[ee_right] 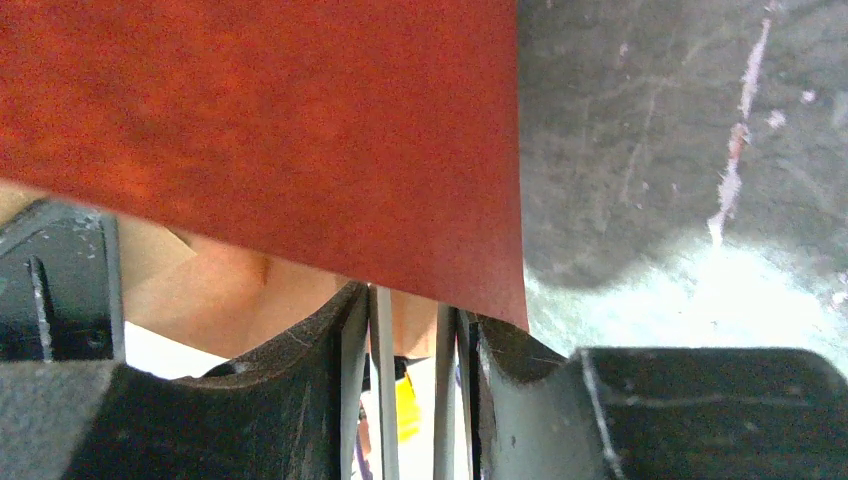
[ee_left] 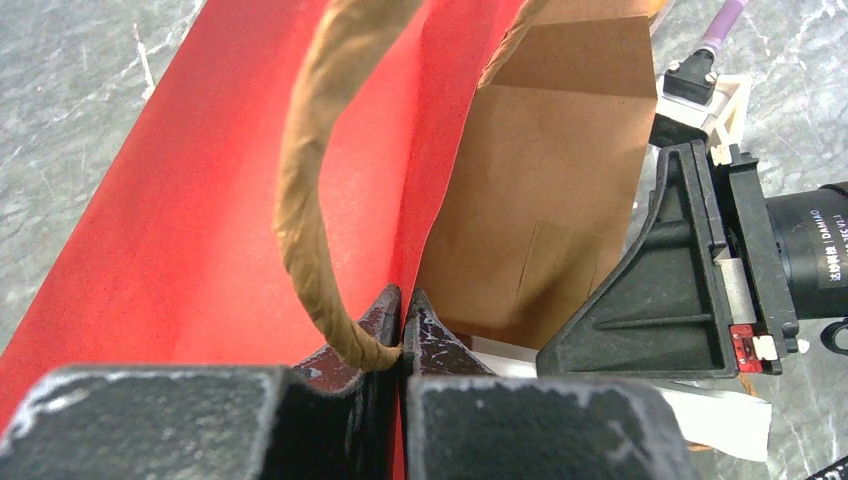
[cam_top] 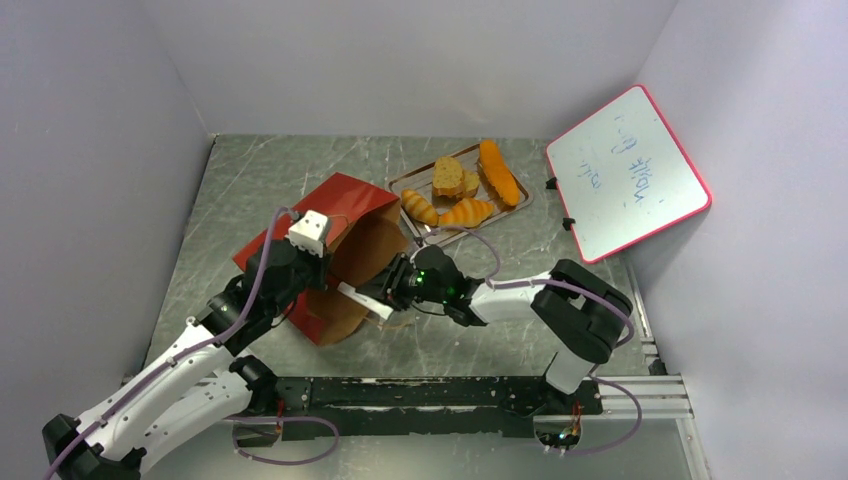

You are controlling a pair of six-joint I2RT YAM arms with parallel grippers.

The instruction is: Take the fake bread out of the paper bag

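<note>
A red paper bag (cam_top: 345,188) with a brown inside lies on its side, its mouth facing right. My left gripper is shut on the edge of the bag's red side, close to a twisted brown handle (ee_left: 300,190). At the bag's mouth, the right gripper stands partly open, a narrow gap between its fingers and nothing seen held there. A red bag panel (ee_right: 330,150) hangs just over those fingertips. No bread shows inside the bag; its depth is hidden. Several fake breads, including a long loaf (cam_top: 497,172) and a croissant (cam_top: 467,212), rest on a tray (cam_top: 525,203).
Leaning at the right is a whiteboard (cam_top: 630,170) with a pink frame and handwriting. The grey marble table (cam_top: 480,345) is bare in front of the tray. Both arms reach in from the front edge.
</note>
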